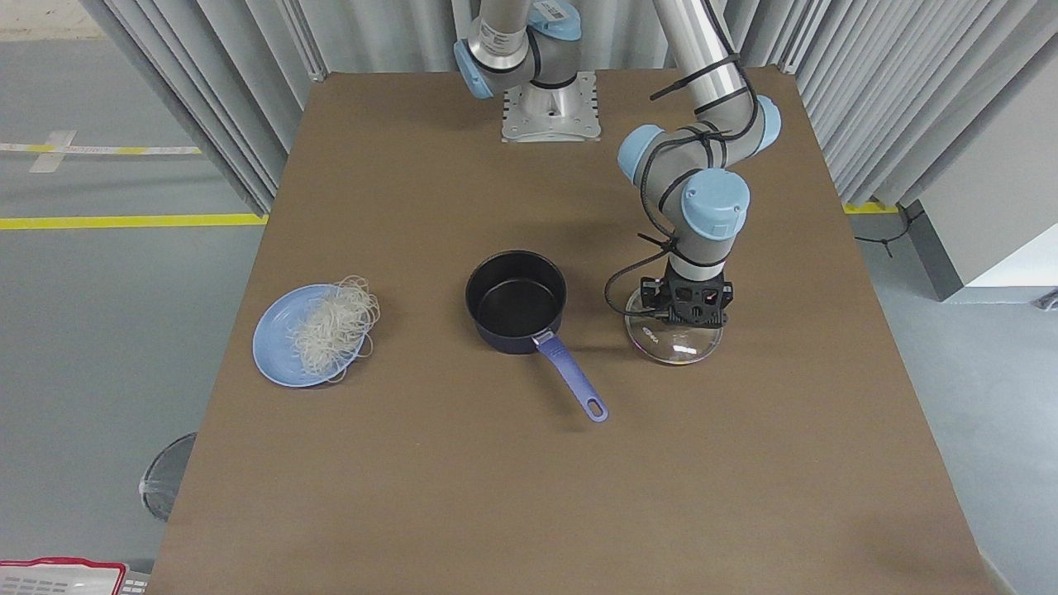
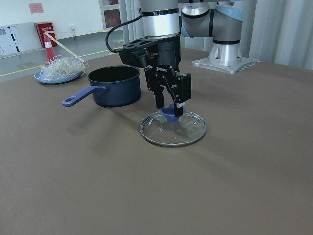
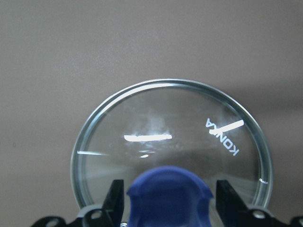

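Note:
A glass lid (image 1: 674,342) with a blue knob (image 3: 168,198) lies on the table to the right of the dark pot (image 1: 515,297), whose blue handle (image 1: 580,382) points toward the front. The gripper (image 2: 169,105) is just over the knob; its black fingertips stand apart on either side of it in the wrist view (image 3: 169,196). Whether they touch the knob is unclear; they look open.
A blue plate (image 1: 278,347) heaped with white noodle-like strands (image 1: 337,322) sits at the left. The robot base (image 1: 550,119) stands at the back edge. The front and right of the brown table (image 1: 744,476) are clear.

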